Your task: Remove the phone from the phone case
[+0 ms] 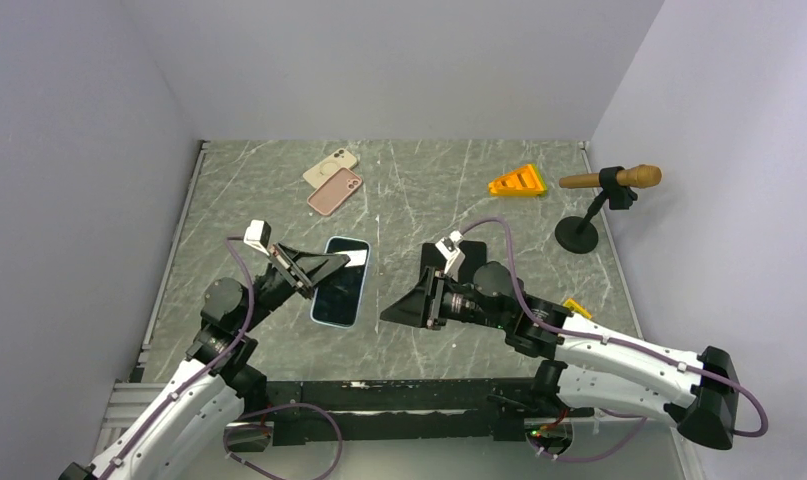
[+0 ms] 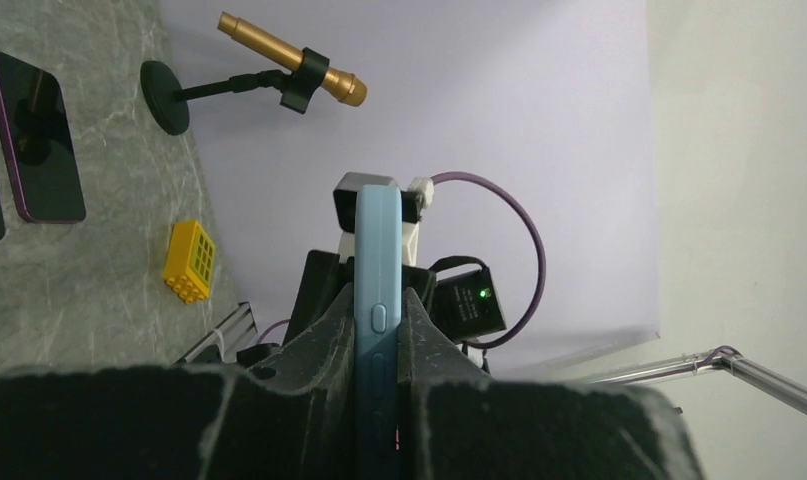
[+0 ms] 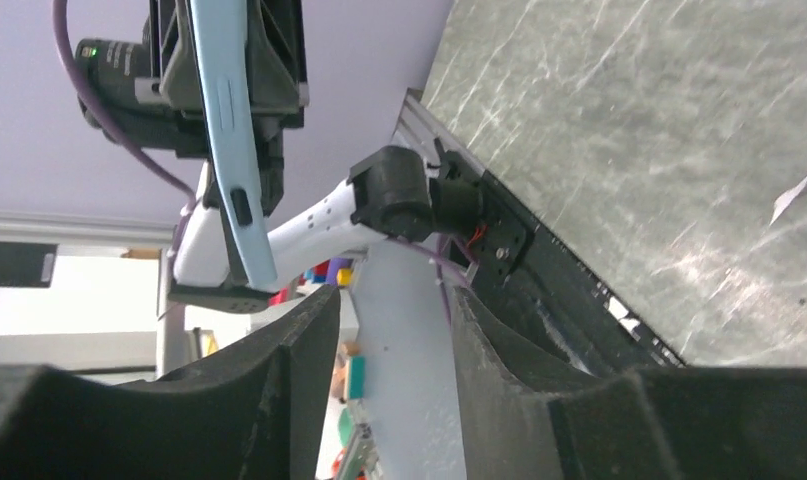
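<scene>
The phone (image 1: 341,300), dark screen up, sits in its light blue case (image 2: 378,250), whose rim shows around the screen in the top view. My left gripper (image 1: 341,262) is shut on the cased phone by one long edge; in the left wrist view that edge stands between its fingers. To the right, apart from the phone, is my right gripper (image 1: 391,314). The right wrist view shows its fingers (image 3: 304,370) part open with an empty gap. The blue side of the case (image 3: 231,140) appears there at upper left, clear of those fingers.
Two dark phones (image 1: 471,262) lie on the table near the right arm. Two empty cases, one pink (image 1: 335,190) and one beige (image 1: 331,165), rest at the back left. An orange holder (image 1: 519,182) and a microphone stand (image 1: 577,234) occupy the right. The middle back is clear.
</scene>
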